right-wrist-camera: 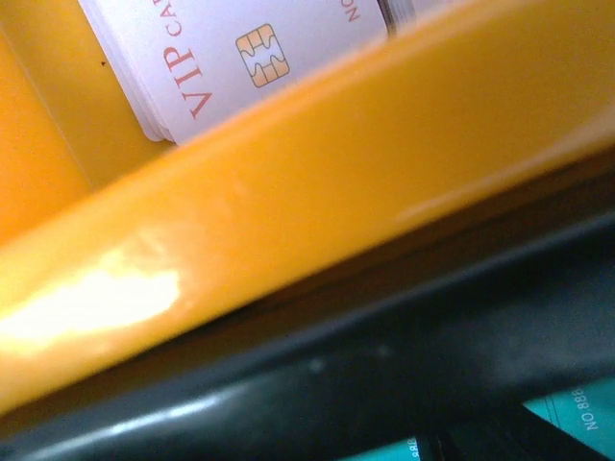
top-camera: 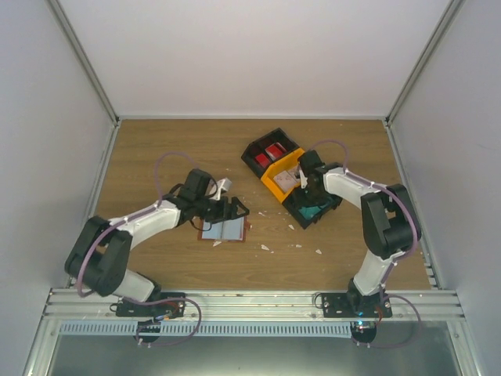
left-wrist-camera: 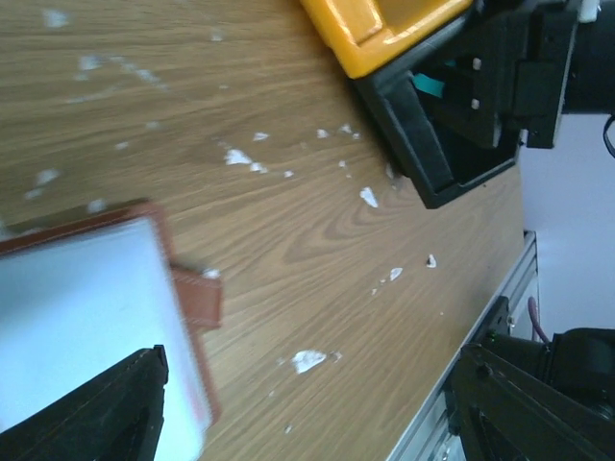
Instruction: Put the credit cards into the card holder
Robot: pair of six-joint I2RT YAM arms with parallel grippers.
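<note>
The card holder (top-camera: 224, 229) lies spread open on the table, brown-edged with pale pages; its right part (left-wrist-camera: 91, 307) fills the lower left of the left wrist view. My left gripper (top-camera: 237, 209) hovers over its upper right side, fingers (left-wrist-camera: 101, 413) wide apart and nothing between them. At the black bin of teal cards (top-camera: 311, 211), my right gripper (top-camera: 311, 200) reaches down over the cards; its fingertips are hard to make out. White VIP cards (right-wrist-camera: 250, 62) lie in the yellow bin (right-wrist-camera: 288, 221), and red cards (top-camera: 270, 153) in the far black bin (top-camera: 249, 154).
The three bins stand in a slanting row right of the table's middle. Small white flecks (left-wrist-camera: 307, 361) are scattered between holder and bins. Bare wood (top-camera: 156, 141) lies at the back left and along the front.
</note>
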